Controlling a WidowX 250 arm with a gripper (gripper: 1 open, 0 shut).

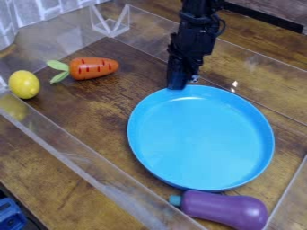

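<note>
My black gripper (180, 83) reaches down from the top to the far rim of a large blue plate (199, 142), its tip at or just beside that rim. It looks shut; whether anything thin is between the fingers is too small and dark to tell.
An orange toy carrot (93, 68) and a yellow lemon (24, 84) lie at the left. A purple eggplant (225, 210) lies below the plate at the right. Clear tray walls edge the wooden surface, which is bare at the lower left and upper right.
</note>
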